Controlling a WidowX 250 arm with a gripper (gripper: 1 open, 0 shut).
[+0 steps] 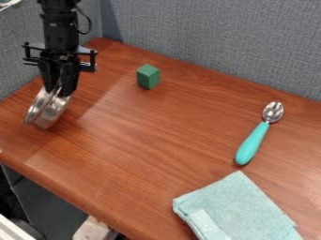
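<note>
My black gripper (58, 77) is at the left edge of the wooden table (163, 141), pointing down at a shiny metal pot or bowl (45, 111) that is tilted on its side just beneath it. The fingertips overlap the metal object, so I cannot tell whether they are shut on it.
A green block (148, 77) sits at the back, a spoon with a teal handle (251, 142) lies at the right, and a pale blue cloth (236, 211) lies at the front right. The middle of the table is clear.
</note>
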